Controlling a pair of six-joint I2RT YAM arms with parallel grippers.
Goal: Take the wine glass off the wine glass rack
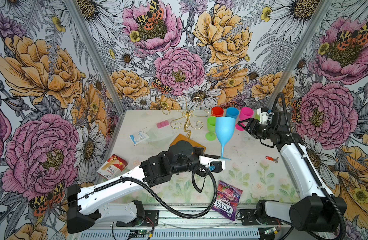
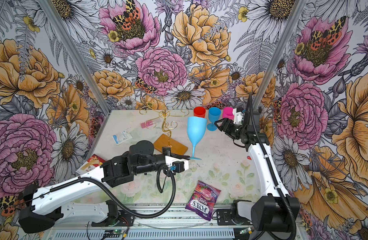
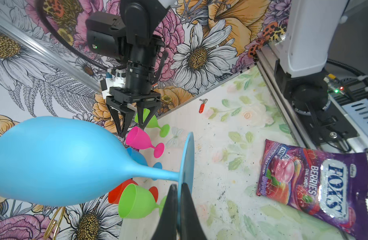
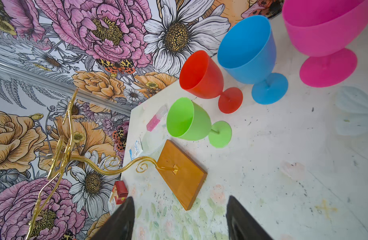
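Note:
A tall light-blue wine glass point(image 1: 224, 132) point(image 2: 196, 130) is upright in my left gripper, which is shut on the rim of its base in the left wrist view. It is clear of the gold rack point(image 4: 94, 168) point(image 1: 187, 114), which stands on a wooden block point(image 4: 180, 180) behind the left gripper and has no glass hanging on it. My right gripper point(image 1: 244, 124) stands open at the right, empty, above the table near the smaller goblets.
Green point(image 4: 186, 118), red point(image 4: 198, 76), blue point(image 4: 244, 52) and pink point(image 4: 320, 28) goblets stand at the back right. A candy bag point(image 1: 226, 200) lies at the front, a red tool point(image 1: 271, 158) at the right. The right middle of the table is clear.

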